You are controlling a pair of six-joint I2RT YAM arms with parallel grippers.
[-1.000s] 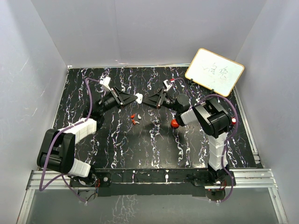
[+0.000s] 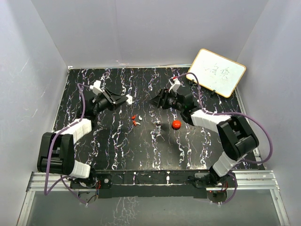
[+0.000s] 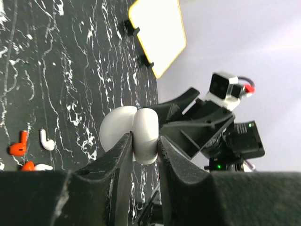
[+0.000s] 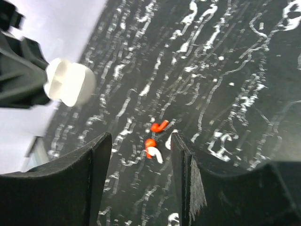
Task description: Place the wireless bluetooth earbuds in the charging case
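Observation:
My left gripper is shut on the white charging case [image 2: 129, 100], holding it above the table. The case's lid looks raised in the right wrist view, but its slots cannot be made out. Opposite it, my right gripper [image 2: 156, 100] stands open, its fingers [image 4: 96, 165] apart with nothing between them. On the table below lie two white earbuds [image 4: 155, 153] and two red-orange earbuds [image 3: 18, 147]. One white earbud [image 3: 46, 140] lies by itself; the other touches or nearly touches a red-orange earbud [image 4: 149, 142].
A round red object [image 2: 176, 124] sits on the table beneath the right arm. The whiteboard [image 2: 216, 72] leans at the back right. Much of the dark marbled table [image 2: 136, 155] is bare toward the front.
The two grippers have drawn apart: the left, with the case, has moved left, and the right has moved right. The earbuds on the table look unmoved.

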